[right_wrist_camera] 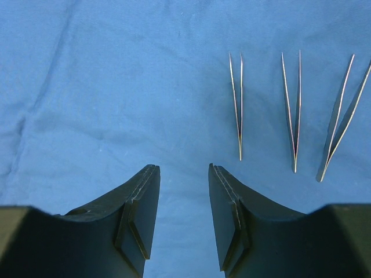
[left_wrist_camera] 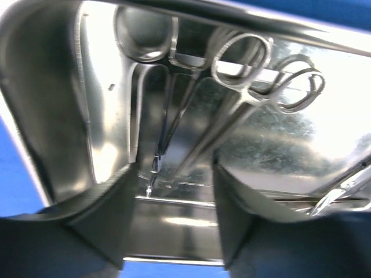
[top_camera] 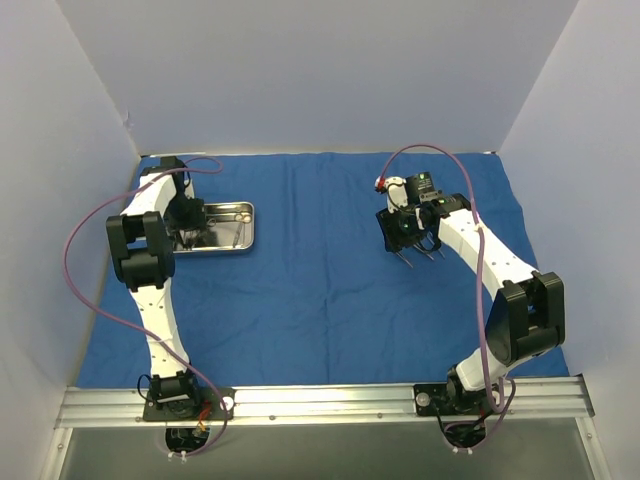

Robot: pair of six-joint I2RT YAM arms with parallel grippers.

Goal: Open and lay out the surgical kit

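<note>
The steel kit tray [top_camera: 243, 243] lies at the left of the blue cloth. My left gripper is down over it, fingers parted, above several scissor-like instruments [left_wrist_camera: 243, 81] and a flat metal piece [left_wrist_camera: 104, 92]; nothing shows held. My right gripper stands open and empty over the cloth at the right. Beyond its fingers three slender forked instruments [right_wrist_camera: 240, 139] lie in a row.
The blue cloth [top_camera: 310, 300] is bare through the middle and front. Walls bound it at back, left and right. Loose pink tubes arch over both arms.
</note>
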